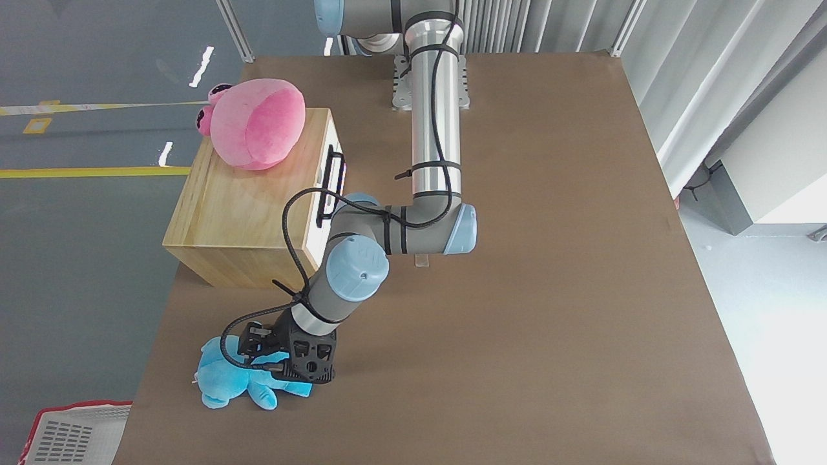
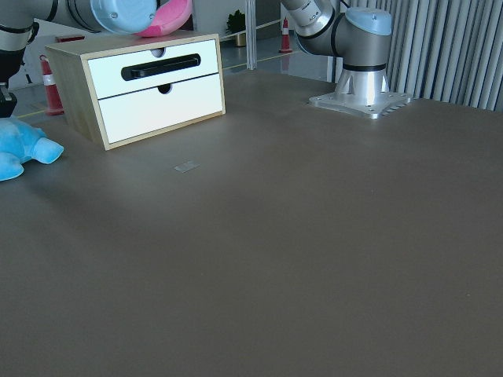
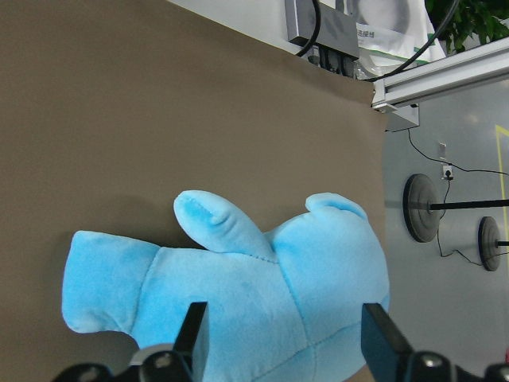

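Note:
A light blue plush toy (image 1: 225, 380) lies on the brown table (image 1: 558, 294) near its front-left edge, partly under my gripper in the front view; it shows at the left edge of the left view (image 2: 23, 149). In the wrist view the plush (image 3: 254, 302) fills the lower middle, and the two black fingers of my gripper stand wide open above it, at either side of the frame's bottom. No grip on the toy shows.
A wooden drawer box (image 1: 232, 217) with white fronts stands behind the gripper, a pink plush (image 1: 256, 124) on top. A white basket (image 1: 73, 442) is off the table's front-left corner. The table's middle and right are clear.

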